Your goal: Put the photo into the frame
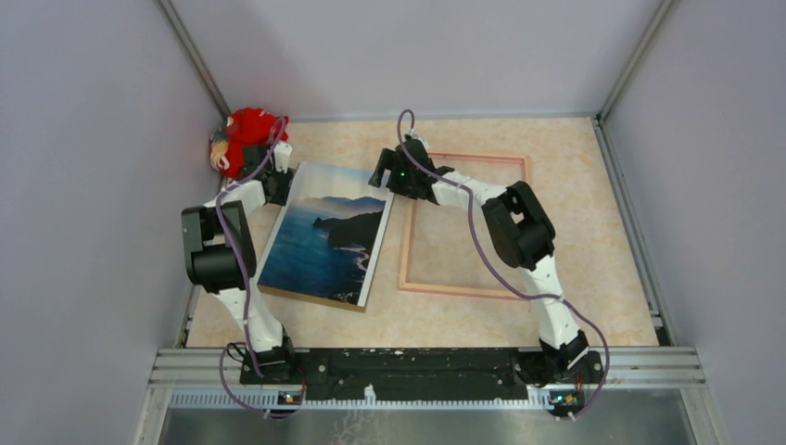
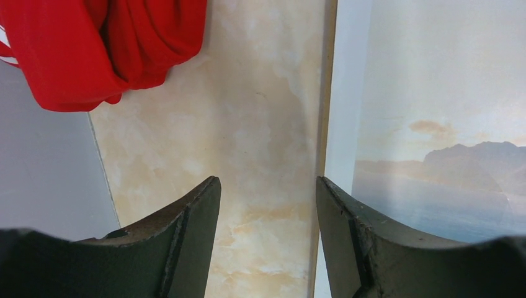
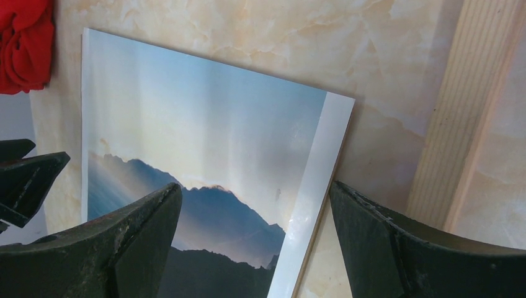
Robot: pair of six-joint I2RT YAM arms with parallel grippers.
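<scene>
The seascape photo [image 1: 324, 241], white-bordered on a thin board, lies slightly askew on the table, left of the empty wooden frame [image 1: 405, 260]. My left gripper is open at the photo's upper left edge, one fingertip beside that edge, the other over bare table. My right gripper stands open at the upper right corner, one finger over the photo's surface and the other at its right edge, beside the frame's wooden side [image 3: 465, 118].
A red cloth bundle [image 1: 258, 128] lies in the back left corner beside my left arm. Bare table shows behind the photo, at the front and right of the frame.
</scene>
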